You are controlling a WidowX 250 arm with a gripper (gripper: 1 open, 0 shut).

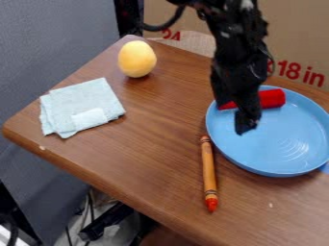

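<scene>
The black gripper (241, 108) reaches down into the blue plate (276, 144) at the right, over a red cylinder (271, 97) lying near the plate's back rim. Its fingertips are dark and overlap the cylinder, so whether they hold it cannot be seen. An orange crayon (209, 173) lies on the wood just left of the plate.
A yellow egg-shaped object (137, 59) stands at the back left of the table (135, 159), and a folded pale cloth (80, 108) lies near the left edge. The middle of the table is clear. Cardboard (299, 38) stands behind.
</scene>
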